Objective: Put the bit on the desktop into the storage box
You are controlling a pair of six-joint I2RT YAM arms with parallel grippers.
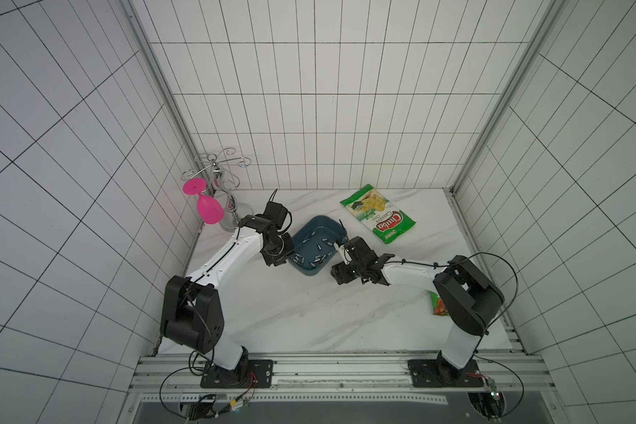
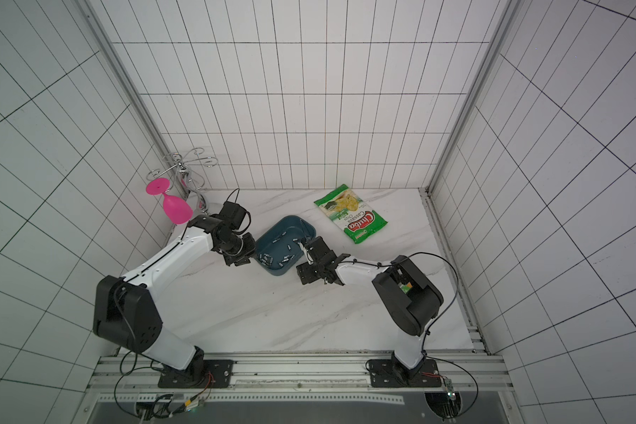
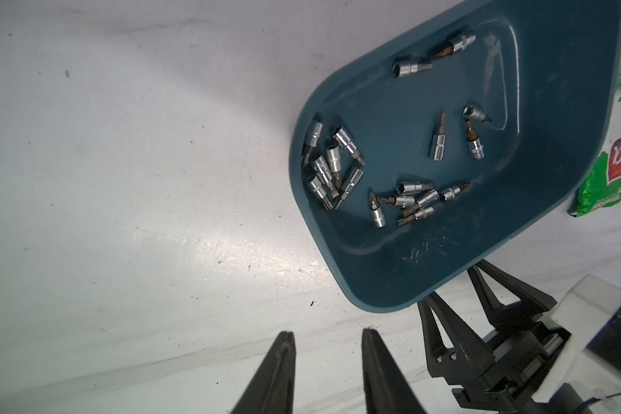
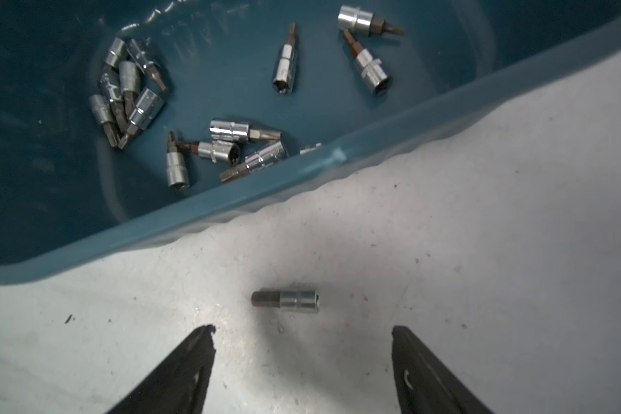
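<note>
A single silver bit (image 4: 298,301) with a dark tip lies on the white desktop, just outside the near wall of the blue storage box (image 3: 317,241). In the right wrist view my right gripper stands open, with the bit slightly ahead of the gap between its fingertips and not gripped. In the top views the right gripper hides the bit. Several similar bits (image 3: 347,187) lie inside the box. My left gripper is over the desktop left of the box, its fingers apart and nothing between them.
A green chips bag (image 1: 379,213) lies behind the box to the right. A metal stand (image 1: 219,176) with a pink glass (image 1: 209,208) is at the back left. Another green packet (image 1: 438,304) is partly covered by the right arm. The front desktop is clear.
</note>
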